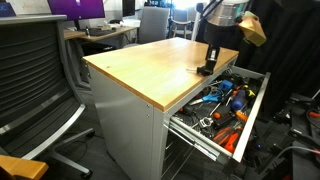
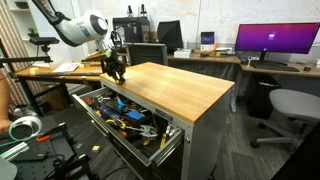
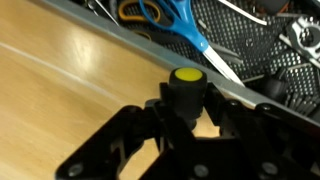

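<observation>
My gripper is shut on a dark tool handle [image 3: 188,90] with a yellow end. In the wrist view it sits over the edge of the wooden top [image 3: 60,90], beside the open drawer. Exterior view 1 has the gripper [image 1: 205,70] low above the front edge of the cabinet top, and a thin light piece sticks out to its left. Exterior view 2 shows the gripper [image 2: 119,78] at the far left end of the top. The rest of the held tool is mostly hidden by the fingers.
The open drawer [image 1: 186,132] below the top is crowded with tools, among them blue-handled scissors [image 3: 180,22] and an orange-handled tool [image 1: 232,142]. Most of the wooden top is bare. An office chair [image 1: 40,85] stands to the left of the cabinet.
</observation>
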